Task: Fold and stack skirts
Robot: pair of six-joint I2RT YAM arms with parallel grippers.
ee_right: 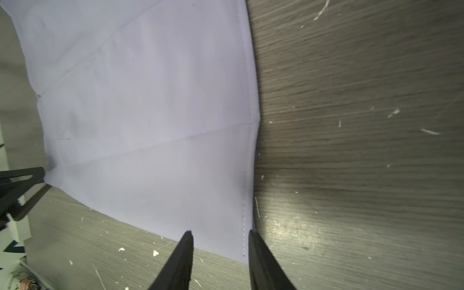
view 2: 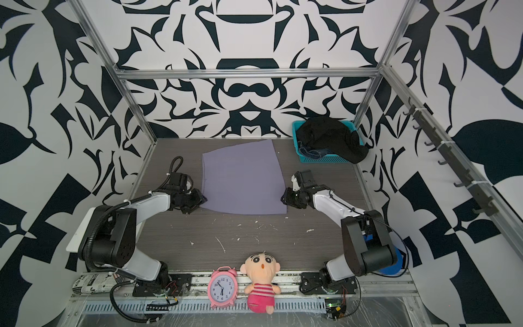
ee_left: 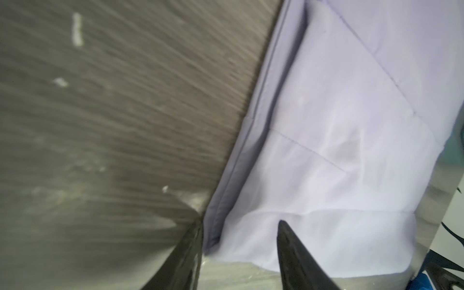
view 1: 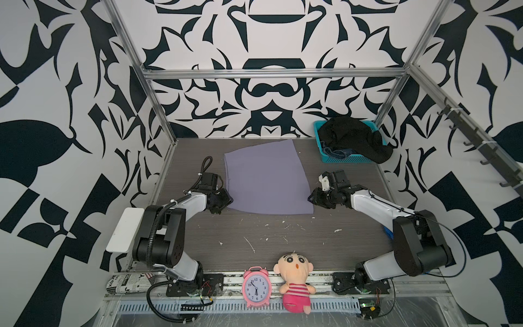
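A lavender skirt (view 1: 264,177) lies flat in the middle of the table, its near edge running roughly crosswise. My left gripper is open, low at the skirt's near-left corner, one finger beside the layered side edge and the other over the fabric in the left wrist view. My right gripper is at the near-right corner, its fingers apart either side of the edge region, nothing visibly pinched between them. Both grippers appear down close to the table in the top views.
A teal basket (view 1: 348,157) with dark clothing sits at the back right. A pink clock (view 1: 256,286) and a doll (view 1: 294,283) stand beyond the front edge. The table (view 1: 272,237) in front of the skirt is bare apart from small scraps.
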